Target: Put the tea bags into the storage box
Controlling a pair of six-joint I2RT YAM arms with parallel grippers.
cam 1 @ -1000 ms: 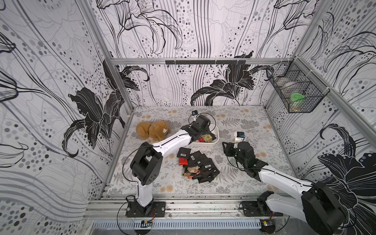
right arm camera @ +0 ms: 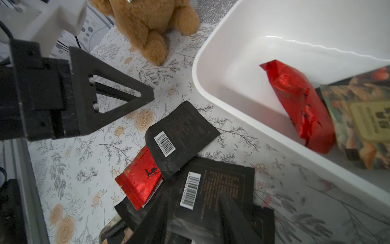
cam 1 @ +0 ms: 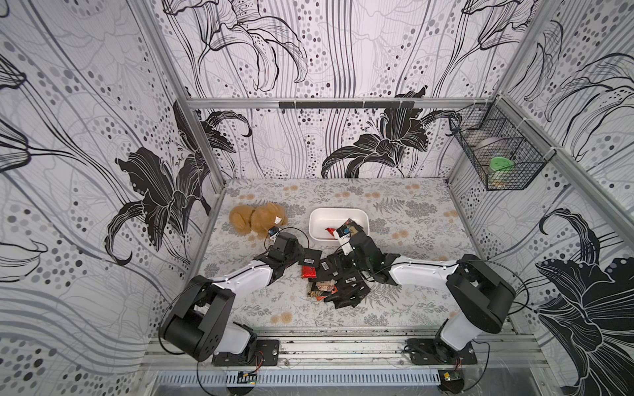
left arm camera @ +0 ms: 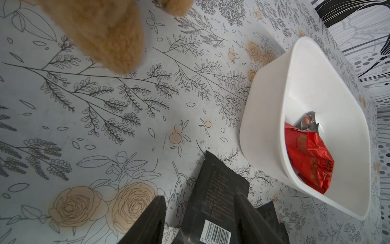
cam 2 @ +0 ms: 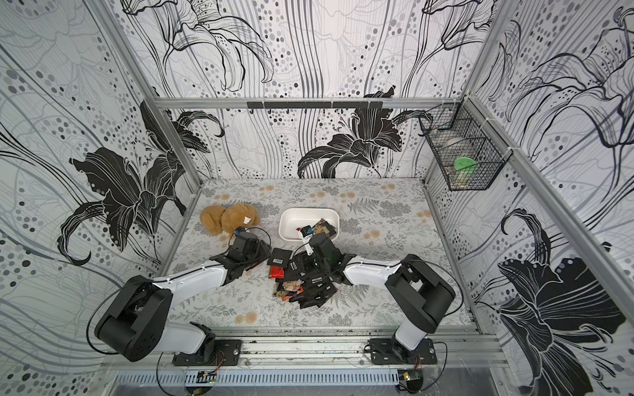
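Observation:
The white storage box (cam 1: 318, 221) holds a red tea bag (right arm camera: 298, 103) and a patterned tea bag (right arm camera: 365, 118). In front of it lies a loose pile of tea bags (cam 1: 346, 290), mostly black. At the pile's left edge, a black tea bag with a barcode (right arm camera: 180, 136) overlaps a red packet (right arm camera: 140, 174). My left gripper is open, its fingers apart above that black bag's left side. Over the pile is my right gripper, its fingers parted above another black tea bag (right arm camera: 217, 183); contact cannot be judged.
A brown plush toy (cam 1: 261, 219) sits left of the box. A wire basket (cam 1: 505, 155) with a green item hangs on the right wall. Both arms are close together near the pile. The table's right side is clear.
My left gripper has drawn back from over the box, leftward and toward the front. My right gripper has swung left from the table's right side to the pile.

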